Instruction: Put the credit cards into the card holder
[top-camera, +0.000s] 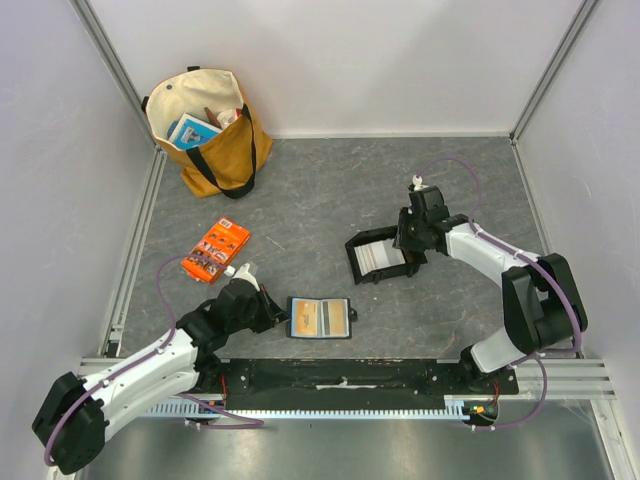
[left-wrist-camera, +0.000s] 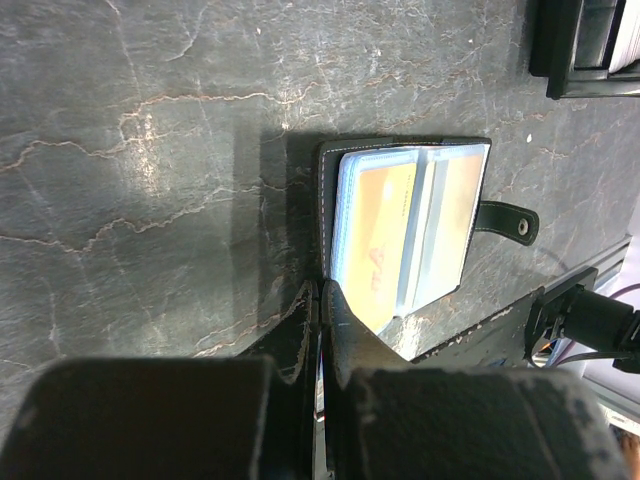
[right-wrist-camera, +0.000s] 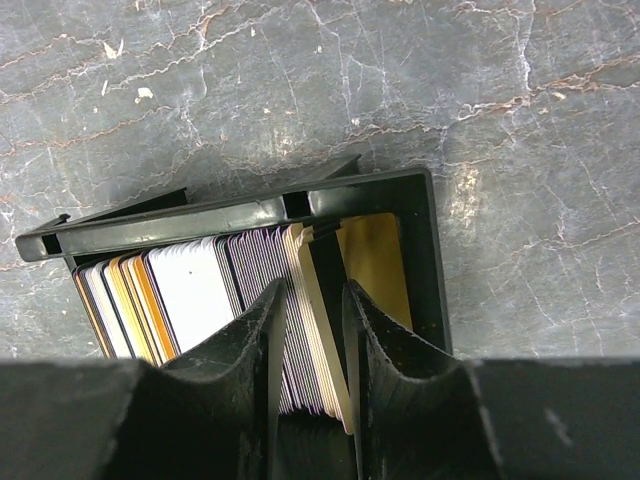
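Note:
A black box of cards (top-camera: 380, 255) sits right of centre; in the right wrist view its densely stacked cards (right-wrist-camera: 195, 300) show white, orange and cream edges. My right gripper is over the stack's right end, part open, its fingers around the cream end cards and a dark gap; whether it grips any is unclear. The open leather card holder (top-camera: 318, 318) lies at the front centre, with cards in clear sleeves (left-wrist-camera: 380, 230). My left gripper is shut at the holder's left edge.
An orange package (top-camera: 217, 248) lies on the left, and a yellow tote bag (top-camera: 240, 150) stands at the back left. The grey surface is clear at the back centre and right.

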